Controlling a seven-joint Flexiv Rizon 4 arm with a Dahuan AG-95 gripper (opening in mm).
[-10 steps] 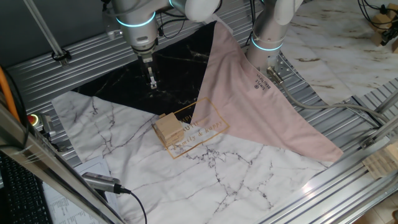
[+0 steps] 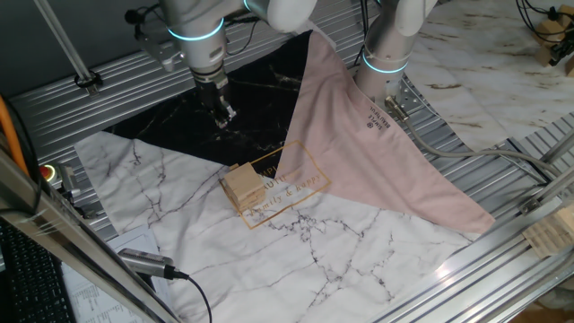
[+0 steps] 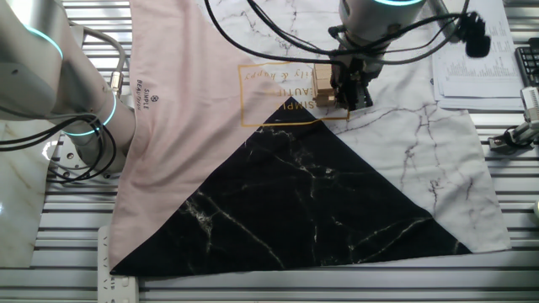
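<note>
A small stack of light wooden blocks (image 2: 241, 187) rests on the cloth (image 2: 350, 242), beside the gold-framed lettering. In the first exterior view my gripper (image 2: 224, 117) points down over the black part of the cloth, apart from the blocks and further back. From the opposite side, the second exterior view shows the blocks (image 3: 323, 82) partly hidden by the dark gripper (image 3: 357, 94) and its cables. The fingertips are small and dark here, so whether they stand apart or together is unclear. No object shows in them.
The arm's grey base (image 2: 384, 76) stands behind the pink part of the cloth. At the left are a metal post (image 2: 67, 206), a cabled device (image 2: 148, 264) and a keyboard (image 2: 34, 274). Much of the marble-patterned cloth is bare.
My gripper has turned about its own axis and its wrist has swung slightly, so the fingertips show from another side. The blocks and the cloth have not moved.
</note>
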